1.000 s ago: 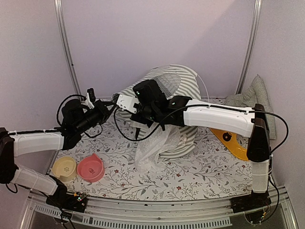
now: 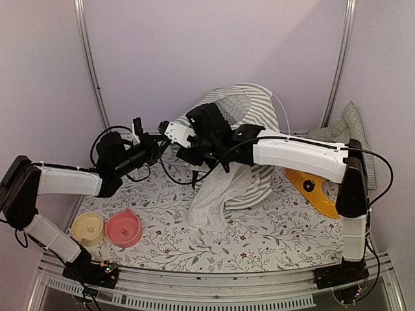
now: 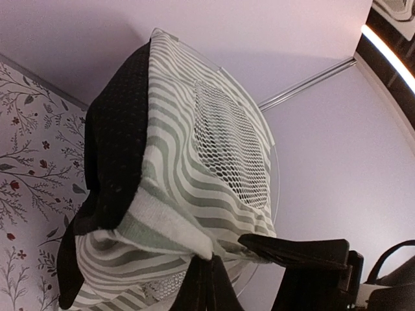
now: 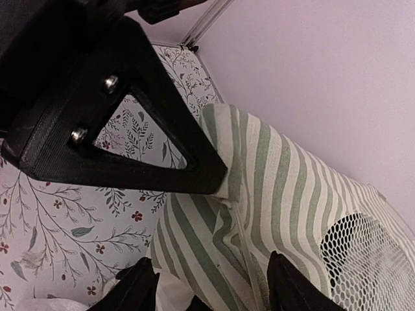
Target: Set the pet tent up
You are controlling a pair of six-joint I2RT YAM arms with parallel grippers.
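Note:
The striped tent (image 2: 256, 110) with a mesh window (image 3: 227, 142) leans in a bunched heap at the back centre, white cloth (image 2: 214, 201) hanging below it. My left gripper is shut at the striped edge, where the fabric meets its tips; whether any is pinched is hard to tell. My right gripper stands part open over a fold of striped fabric with a pale strip or cord between its fingers. In the top view both grippers meet near the tent's upper left, partly hidden by the arms.
A yellow bowl (image 2: 87, 230) and pink bowl (image 2: 122, 230) sit at the front left. An orange board (image 2: 318, 201) and grey cushion (image 2: 360, 142) lie at the right. The front middle floor is mostly clear.
My left arm has risen and shifted right. The right arm has moved slightly right, and the tent sits a little higher, with the white cloth shifted right.

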